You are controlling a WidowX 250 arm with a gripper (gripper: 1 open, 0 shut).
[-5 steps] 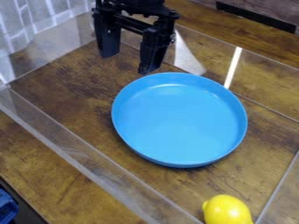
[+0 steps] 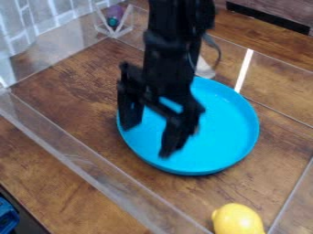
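Note:
My black gripper (image 2: 156,119), blurred by motion, hangs over the blue plate (image 2: 226,142) in the middle of the view. Its dark fingers spread apart over the plate's left and middle, with nothing visible between them, and hide part of the plate. A yellow lemon-like object (image 2: 237,219) lies near the bottom right, in front of the plate.
A wooden table surface (image 2: 68,91) surrounds the plate, with clear strips across it. A small purple and teal object (image 2: 113,18) sits at the back left, and a blue object (image 2: 6,218) at the bottom left edge. The left of the table is otherwise clear.
My gripper has moved down and forward from the back of the table to over the blue plate. The plate and yellow object stay where they were.

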